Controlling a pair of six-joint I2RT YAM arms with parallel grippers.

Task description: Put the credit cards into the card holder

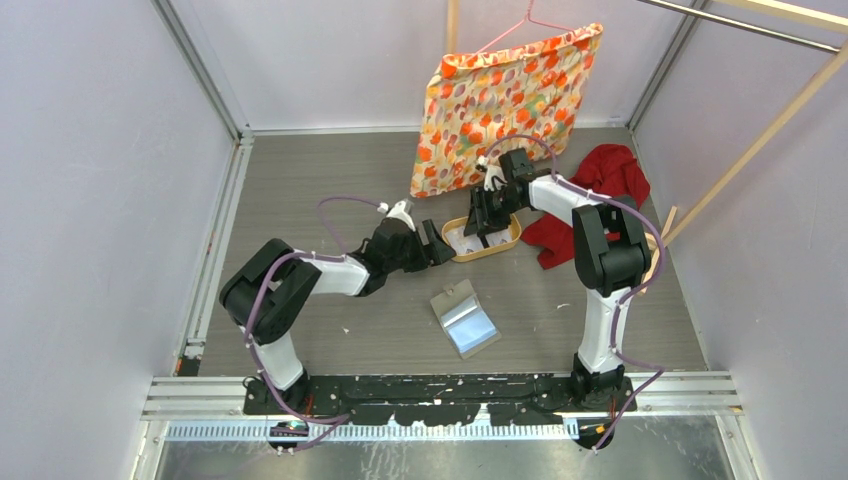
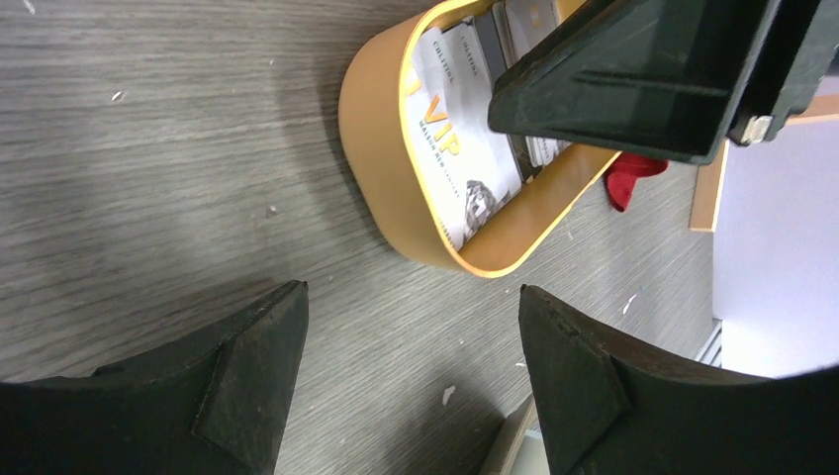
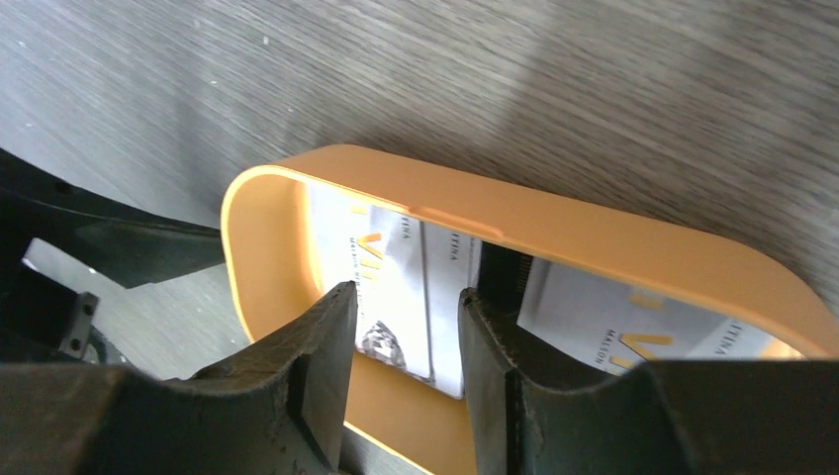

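Several white and dark cards lie in a yellow oval tray, some marked with gold VIP lettering. Over the tray, my right gripper is part open. Its fingertips are close above the cards, and whether they touch one I cannot tell. My left gripper stands open beside the tray's left end with nothing between its fingers. The card holder lies opened flat on the floor in front of the tray, with pale clear sleeves showing.
A red cloth is heaped right of the tray. A patterned orange cloth hangs from a hanger behind it. The floor left of and around the card holder is clear.
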